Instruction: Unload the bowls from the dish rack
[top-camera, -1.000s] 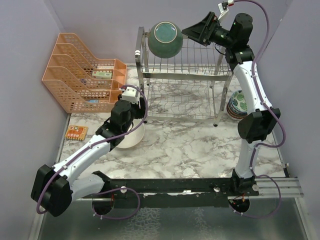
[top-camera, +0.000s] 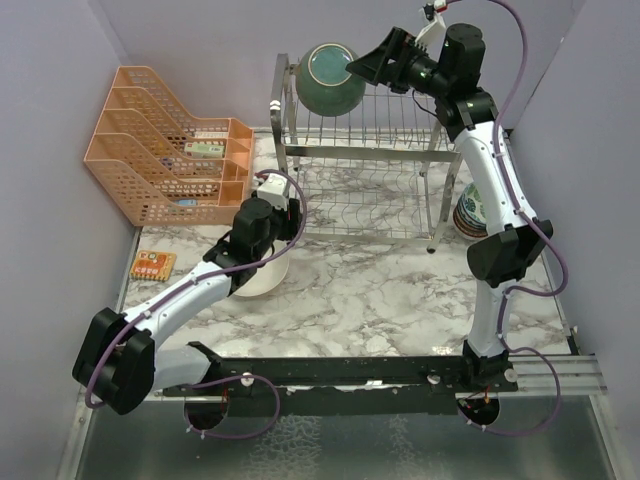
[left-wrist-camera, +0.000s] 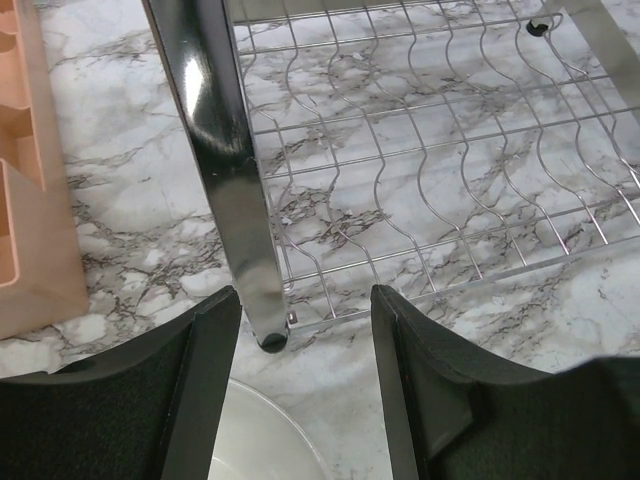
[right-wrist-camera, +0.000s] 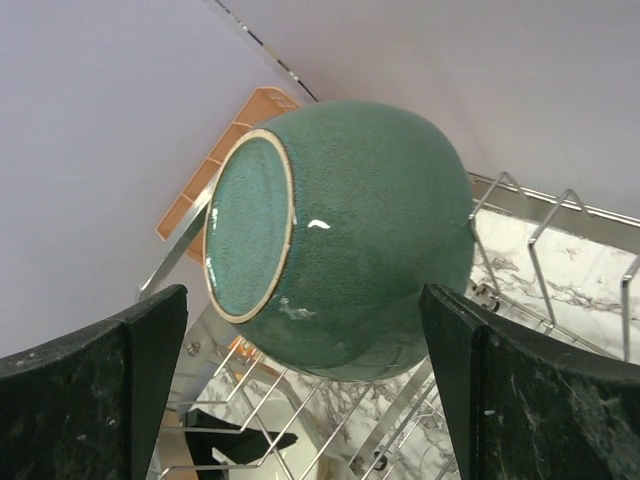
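Note:
A green bowl (top-camera: 329, 88) rests tilted on the top tier of the metal dish rack (top-camera: 365, 153) at its left end, base facing left in the right wrist view. My right gripper is open just beside it, the bowl (right-wrist-camera: 355, 230) in front of its fingers, not held. My left gripper is open at the rack's lower left post, above a white round dish (left-wrist-camera: 260, 445), with nothing between its fingers.
An orange divided organizer (top-camera: 125, 160) stands at the back left, a small orange packet (top-camera: 152, 265) below it. Stacked bowls (top-camera: 470, 215) sit at the right, partly behind my arm. The front middle of the marble counter is clear.
My right arm has swung left, bringing its gripper nearer the green bowl. My left arm has shifted slightly to the right. The bowl has not visibly moved.

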